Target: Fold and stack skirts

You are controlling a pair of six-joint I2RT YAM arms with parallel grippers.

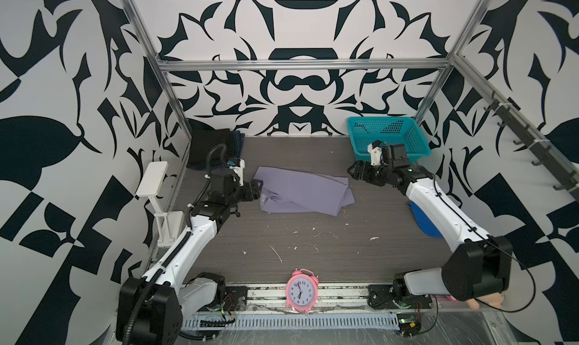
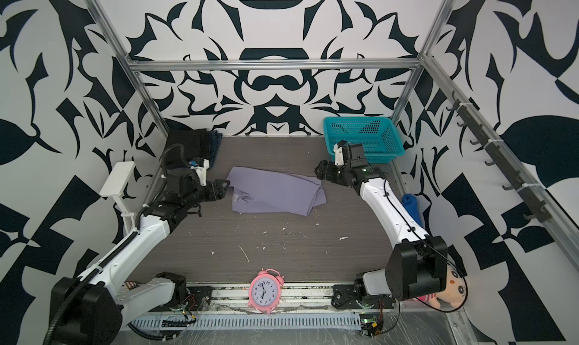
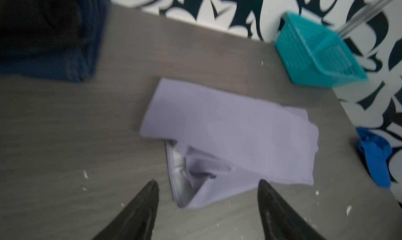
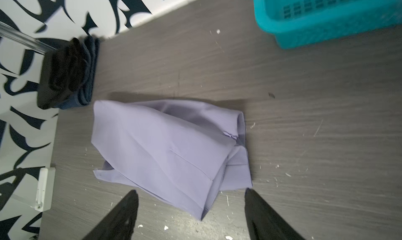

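Note:
A lavender skirt (image 1: 301, 188) lies loosely folded on the middle of the table, its edges uneven and layered. My left gripper is over the skirt's left side, fingers apart and nothing between them. My right gripper hovers beside the skirt's right end, open and empty. At the back left, a pile of dark folded garments (image 4: 62, 72) rests, black on top of dark blue.
A teal basket (image 2: 362, 128) stands at the back right. Blue cloth (image 3: 374, 156) lies at the right edge. A pink clock (image 1: 301, 290) stands at the front edge. The front half of the table is mostly clear.

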